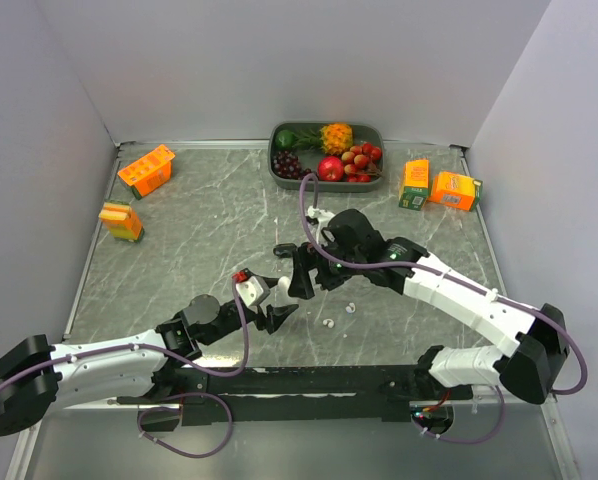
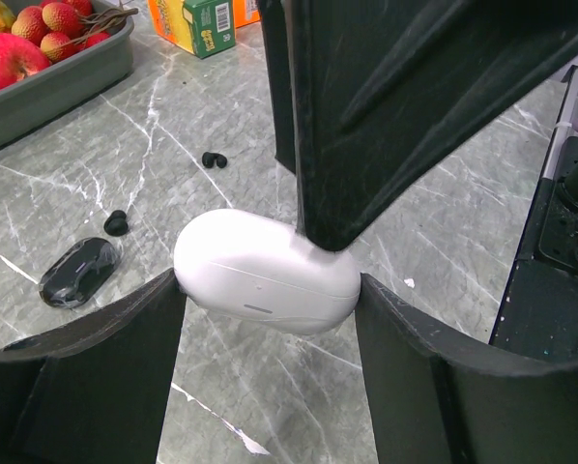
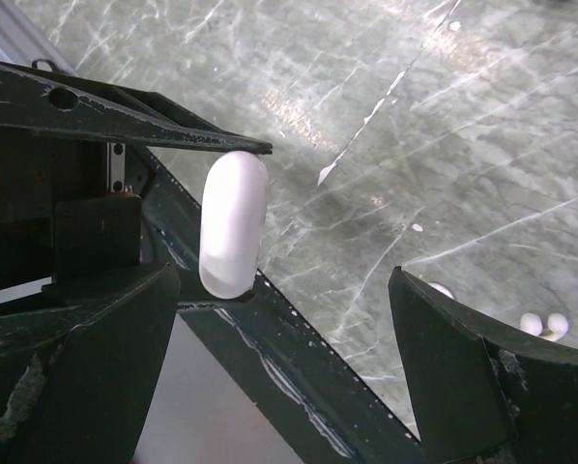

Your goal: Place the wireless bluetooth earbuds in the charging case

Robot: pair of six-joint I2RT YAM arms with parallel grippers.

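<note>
My left gripper (image 1: 278, 305) is shut on the white charging case (image 2: 255, 271), held crosswise between its fingers. My right gripper stands open just beside it. In the left wrist view its dark finger hangs at the case's top; whether they touch I cannot tell. In the right wrist view the case (image 3: 232, 222) is upright, in the space between the open fingers, near the left one. Small white earbud pieces (image 1: 328, 323) (image 3: 557, 326) lie on the grey table below, to the right.
A grey tray (image 1: 326, 184) of fruit stands at the back. Orange-green boxes (image 1: 414, 184) sit at both sides. A dark oval object (image 2: 79, 272) and small black pieces (image 2: 116, 223) lie on the table (image 1: 179, 250). The left-middle tabletop is clear.
</note>
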